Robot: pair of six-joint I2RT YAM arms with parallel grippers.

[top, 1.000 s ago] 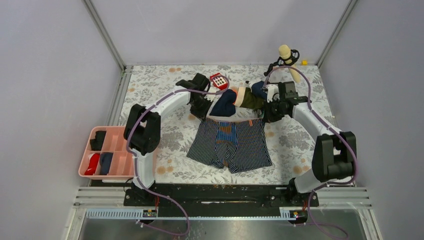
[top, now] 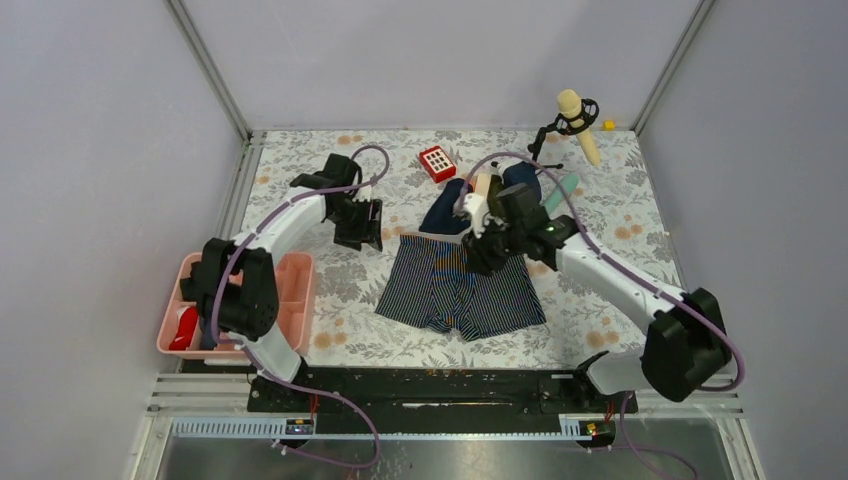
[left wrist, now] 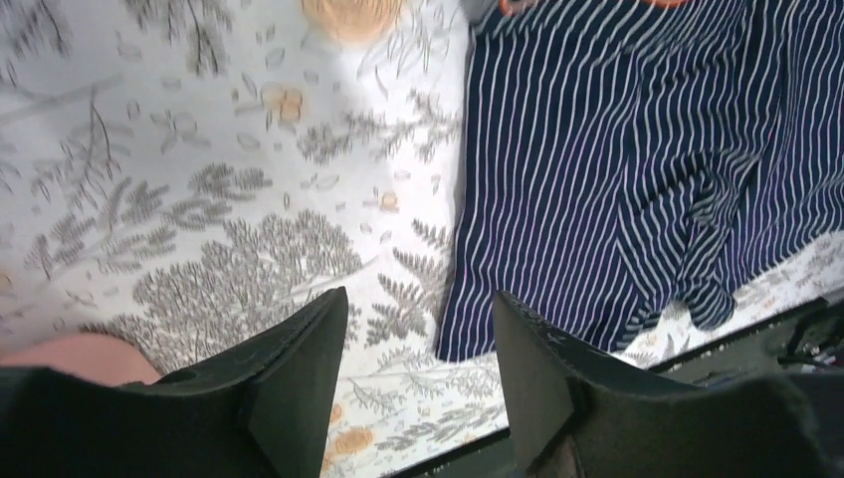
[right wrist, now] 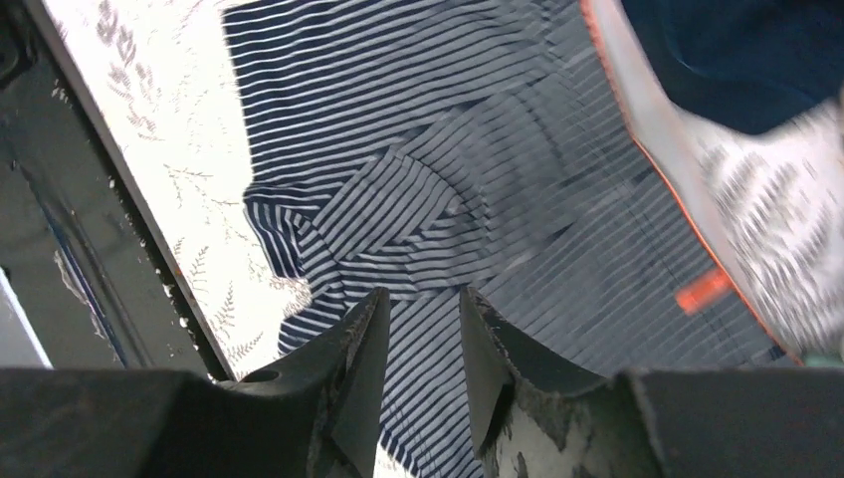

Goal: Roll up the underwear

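Spread flat on the table, the striped navy underwear [top: 410, 280] has its waistband toward the back and its legs toward the front. Its front panel is bunched in the middle, as the right wrist view of the underwear [right wrist: 378, 204] shows. My left gripper [top: 372, 240] is open and empty, beside the cloth's left edge; the left wrist view has bare tablecloth and a strip of underwear [left wrist: 537, 179] beyond its fingers [left wrist: 314, 358]. Over the waistband's right half hovers my right gripper [top: 475, 262], fingers apart with nothing between them; its fingers [right wrist: 373, 339] appear above the stripes.
A pink divided bin [top: 297, 290] with dark and red garments stands at the left. Behind the underwear lie other folded clothes [top: 443, 210], a red box [top: 437, 163] and a yellow-topped stand [top: 570, 104]. Patterned tablecloth [top: 345, 300] is free on the left.
Both grippers have left the waistband corners. The left one moved left and opened; the right one opened and moved left and forward over the cloth. The underwear now lies flat.
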